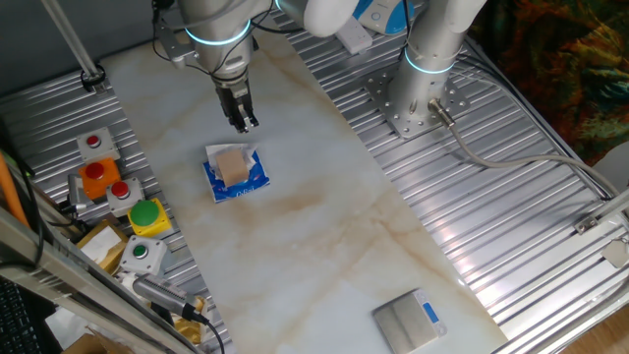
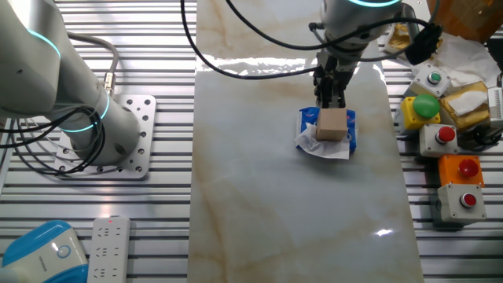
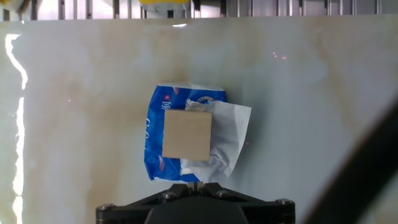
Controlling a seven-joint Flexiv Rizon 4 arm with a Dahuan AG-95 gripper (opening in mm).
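A tan, box-shaped block (image 3: 187,135) rests on top of a blue tissue packet (image 3: 155,130), whose white tissue (image 3: 233,127) sticks out to one side. The packet lies flat on the marbled tabletop (image 1: 295,256). My gripper is above the table, just off the packet's near edge in the wrist view. Its fingertips meet there, and nothing shows between them. In exterior view 1 the gripper (image 1: 245,127) hangs clear of the block (image 1: 232,166). From exterior view 2, the block (image 2: 332,124) partly overlaps the line of the fingers.
A flat silver scale-like device (image 1: 405,324) sits at the table's near end. Button boxes, including a green one (image 1: 145,213) and an orange one (image 1: 98,177), line one side beyond the tabletop. Much of the marbled surface between is bare.
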